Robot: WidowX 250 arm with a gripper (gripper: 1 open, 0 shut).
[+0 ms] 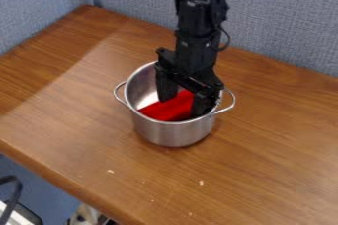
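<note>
A silver pot (164, 131) with two wire handles stands on the wooden table (93, 160). A red object (165, 109) lies inside it. The black robot arm (197, 32) comes down from the top, and its gripper (185, 95) is lowered into the pot over the red object. The fingers are dark and partly hidden in the pot, so whether they hold anything cannot be told.
Bare table surrounds the pot on the left, right and front. Grey padded walls run along the back and left. A dark cable and some gear sit beyond the table's front-left edge.
</note>
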